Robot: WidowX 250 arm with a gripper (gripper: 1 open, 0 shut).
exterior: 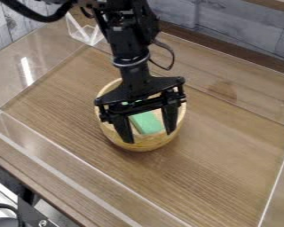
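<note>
A round wooden bowl (111,134) sits on the wooden table, holding a green object (148,123), only partly visible. My black gripper (141,113) is low over the bowl, its two fingers spread to either side of the green object. I cannot tell whether the fingertips touch it.
Bare table (229,158) surrounds the bowl, with free room to the right and left. A pale wall or edge lies at the upper left, and a dark cable or part shows at the bottom left corner.
</note>
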